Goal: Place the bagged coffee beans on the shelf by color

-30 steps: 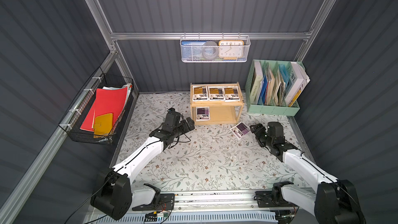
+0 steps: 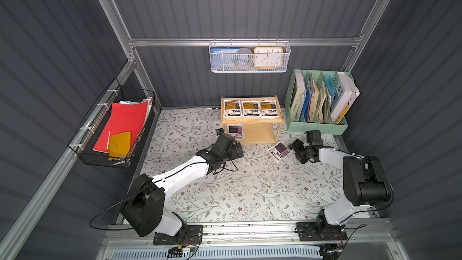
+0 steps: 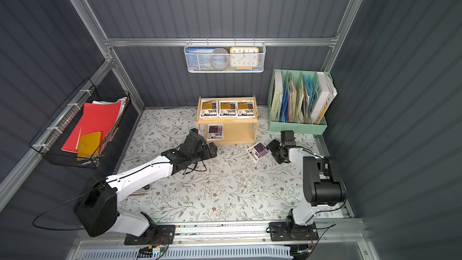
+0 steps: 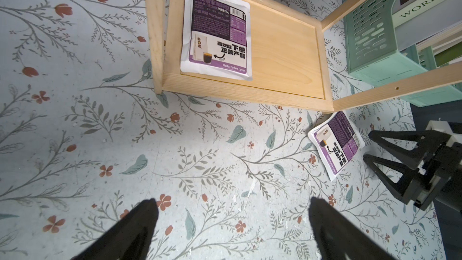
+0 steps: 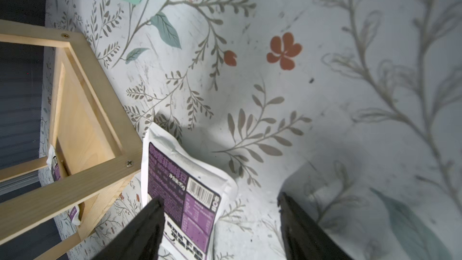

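A purple-labelled coffee bag [image 2: 279, 151] lies tilted on the floral tabletop, off the right front corner of the wooden shelf [image 2: 259, 134]. Just right of it is my right gripper, its fingers [image 5: 137, 231] spread apart and nothing held; one finger overlaps the bag in the right wrist view. Another purple bag [image 4: 216, 31] rests at the left of the shelf's lower level. Three yellow-labelled bags [image 2: 250, 108] stand in a row on the upper level. My left gripper hovers in front of the shelf's left side, open and empty.
Right of the shelf stands a green file holder [image 2: 317, 127], behind the right gripper. The lower shelf is bare on its right. A black wire basket [image 2: 103, 161] hangs at left, and a white mesh basket [image 2: 250, 70] on the back wall. The front tabletop is clear.
My left gripper has moved rightward toward the shelf. The right arm has swung inward and its wrist has shifted back, the gripper staying close beside the loose bag. No bag has visibly moved.
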